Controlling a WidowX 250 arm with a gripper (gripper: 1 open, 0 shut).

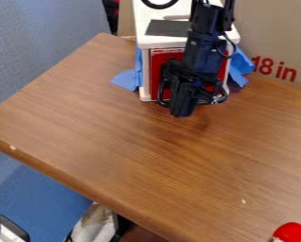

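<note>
The black gripper (184, 104) hangs at the top middle, in front of the white and red robot base, low over the wooden table (140, 165). Its fingertips point down; whether they are open or shut cannot be made out. A red object (292, 233) is cut off at the bottom right corner, well away from the gripper.
Blue tape (127, 78) is at both sides of the base. A cardboard box (279, 47) stands behind on the right. The middle of the table is clear. The table's left edge drops off beside a blue-grey surface (33, 57).
</note>
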